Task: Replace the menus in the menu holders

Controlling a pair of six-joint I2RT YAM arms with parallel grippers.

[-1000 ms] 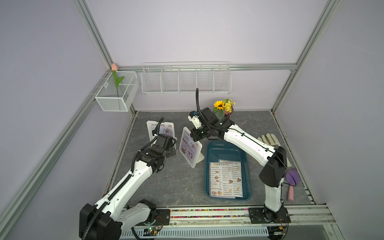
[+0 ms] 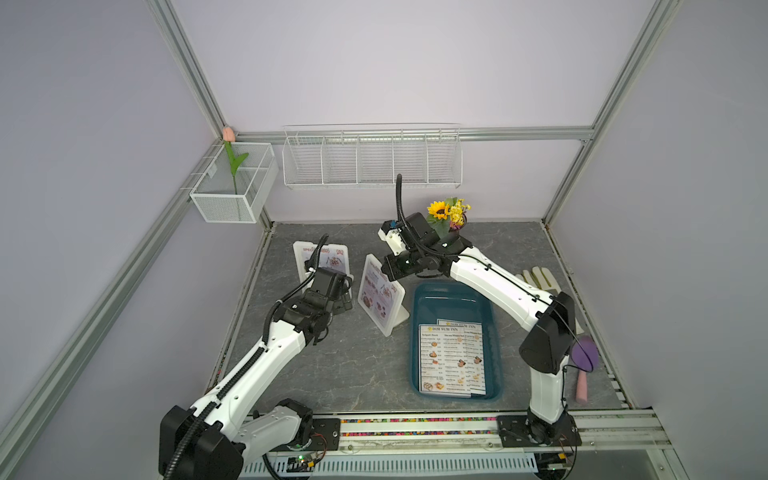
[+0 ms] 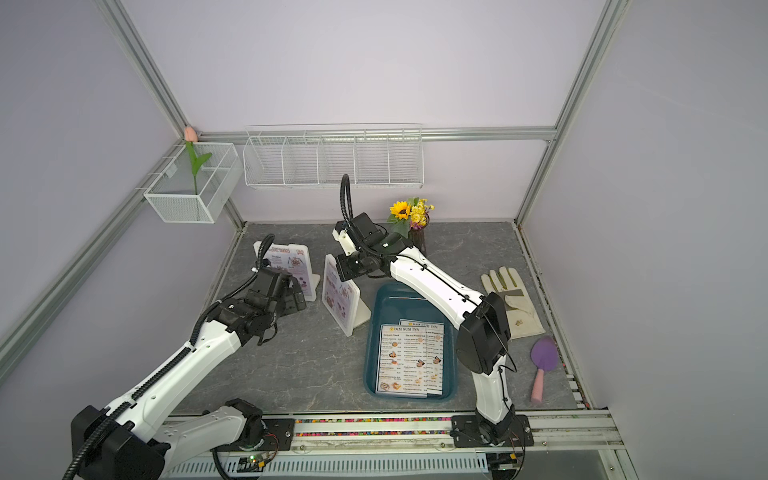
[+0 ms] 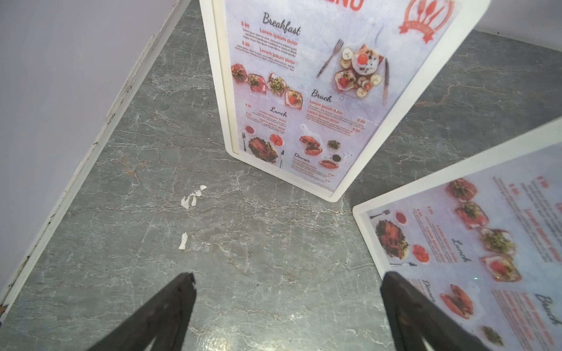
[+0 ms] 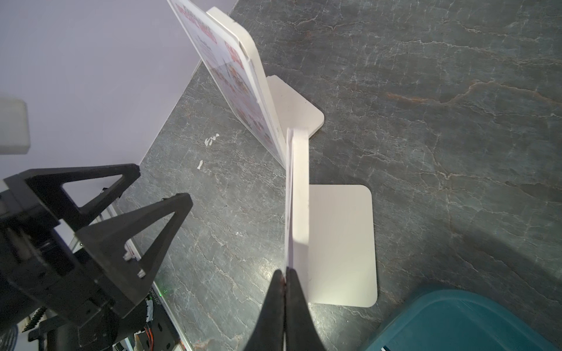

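A white menu holder [image 2: 381, 295] with a food-picture menu behind its clear front stands mid-table. A second, similar holder [image 4: 333, 87] stands further back on the left, its menu reading Breakfast, Lunch and Dinner. My right gripper is shut at the upper edge of the nearer holder; whether the sheet's edge lies between its fingertips I cannot tell. In front of both holders, my left gripper stands open with nothing between its fingers. Two printed menus [image 2: 450, 364] lie overlapping in the blue tray [image 2: 415, 352].
Gloves [image 3: 516, 304] and a purple tool with a pink handle [image 3: 544, 356] lie at the right. A vase of flowers [image 3: 413, 217] stands at the back. Bare table shows left of the tray. Wire baskets [image 2: 373, 160] hang on the walls.
My right gripper has shifted very slightly to the right at the nearer holder's top. The left arm, both holders and the tray look unmoved.
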